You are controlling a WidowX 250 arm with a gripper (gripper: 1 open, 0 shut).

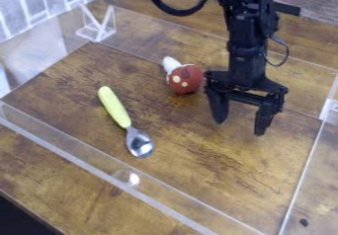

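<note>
My black gripper (243, 109) hangs open over the wooden table (211, 180), right of centre, its two fingers apart with nothing seen between them. To its left and slightly behind lies a red spotted toy (184, 79) with a white part (171, 63) sticking out toward the back left. A spoon (138, 141) with a pale yellow-green handle (114, 107) lies on the left half of the table, bowl toward the front, apart from the gripper.
A white wire-like stand (98, 24) is at the back left. Clear plastic edges run along the left, front and right of the table. The front middle of the tabletop is bare.
</note>
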